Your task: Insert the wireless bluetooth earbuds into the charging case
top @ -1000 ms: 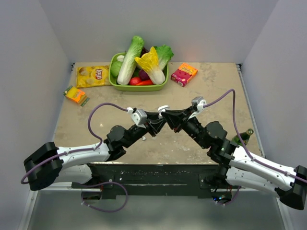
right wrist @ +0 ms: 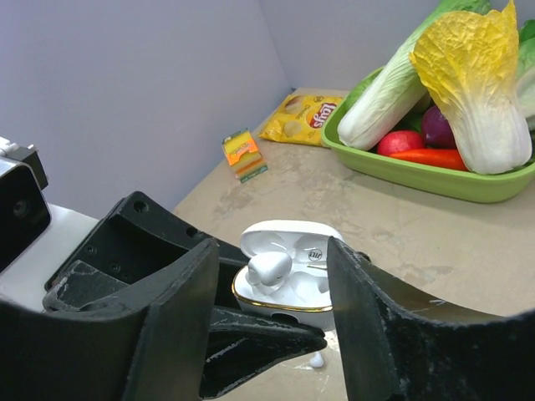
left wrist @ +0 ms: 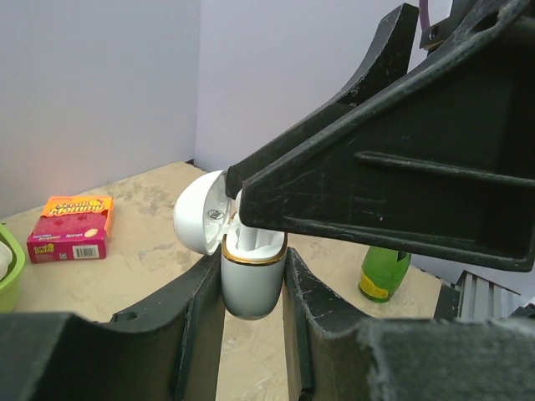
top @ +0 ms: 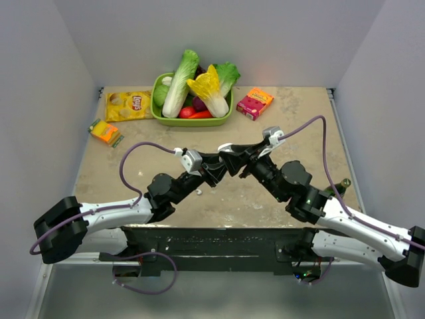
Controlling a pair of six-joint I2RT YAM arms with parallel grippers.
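The white charging case (left wrist: 252,288) with a gold rim is held upright between the fingers of my left gripper, its lid (left wrist: 201,214) open. In the right wrist view, one white earbud (right wrist: 270,269) sits in the left side of the case; I cannot tell whether it is fully seated. The case's other side looks empty. My right gripper is partly open, its fingertips on either side of that earbud and close above the case. Another white earbud (right wrist: 317,360) lies on the table below, also a small spot in the top view.
A green basket (top: 192,121) of vegetables stands at the back. A yellow chip bag (top: 128,106), an orange-yellow box (top: 105,132) and a pink box (top: 255,104) lie around it. A green bottle (top: 340,187) is at the right edge. The mid-table is mostly clear.
My right gripper has shifted slightly to the left and up in the top view, over the case. The left arm with the case has stayed nearly still.
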